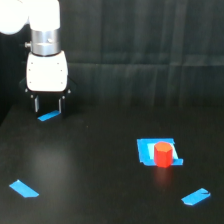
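My white gripper [48, 99] hangs at the upper left of the camera view, fingers apart and open, with nothing visible between them, just above a blue tape strip [49, 116]. A red cylinder [163, 155] stands upright at the right, on or in front of a small white patch inside a blue-bordered square [142, 150].
The dark tabletop [100, 180] is mostly clear through the middle. Other blue tape strips [24, 189] lie at the front left and front right [196, 197]. A black curtain [130, 50] hangs behind the table.
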